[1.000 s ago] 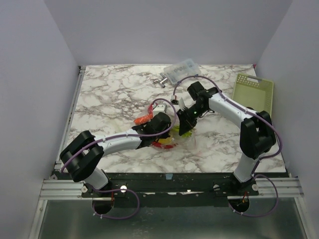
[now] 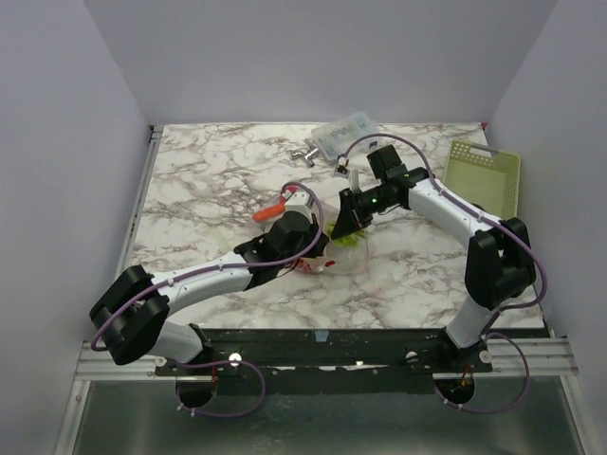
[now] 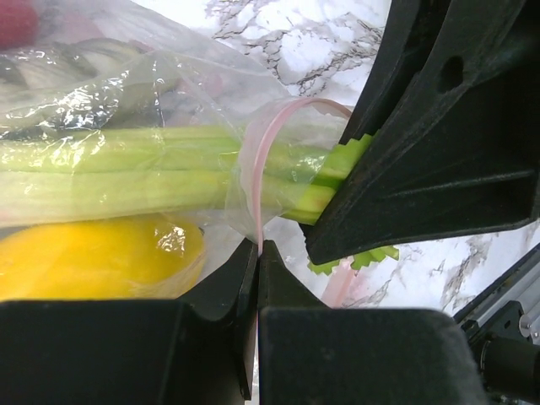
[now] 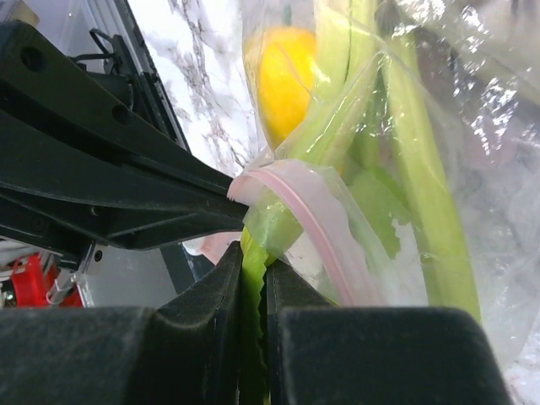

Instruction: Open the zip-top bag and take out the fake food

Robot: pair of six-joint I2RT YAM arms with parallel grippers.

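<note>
The clear zip top bag (image 3: 194, 72) has a pink zip strip (image 4: 325, 224) at its mouth. Celery stalks (image 3: 126, 160) run out through that mouth. My right gripper is shut on the leafy end of the celery, outside the bag. My left gripper is shut on the bag's zip edge, just beside the celery. A yellow food piece (image 3: 101, 257) lies inside the bag alongside the stalks. In the top view an orange piece (image 2: 268, 212) shows at the bag's left, while both grippers partly cover the bag's middle.
A green basket (image 2: 484, 180) stands at the back right. Behind the bag lie a clear plastic box (image 2: 344, 136) and a small metal object (image 2: 304, 154). The marble table (image 2: 209, 171) is clear at the back left.
My right gripper has shifted slightly away from the table's front edge, staying near the celery. The left arm's elbow has swung leftward, its gripper rising several centimetres. The bag has shifted a little.
</note>
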